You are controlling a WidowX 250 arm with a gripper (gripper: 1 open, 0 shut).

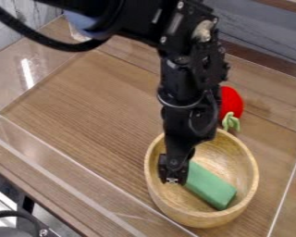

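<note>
My black gripper (pixel 185 152) hangs down in the centre of the view, its fingers at the upper left part of a round wooden bowl (pixel 192 208). A green block (pixel 213 187) lies in the bowl, just right of the lower fingertip. The fingers stand open as far as can be seen; the far one is partly hidden. A red object with a pale green tip (pixel 231 104) sits behind the gripper on the right, partly covered by it.
The wooden table (pixel 89 111) is clear on the left. Its edge and a grey wall run along the back. A black cable or part lies at the lower left corner.
</note>
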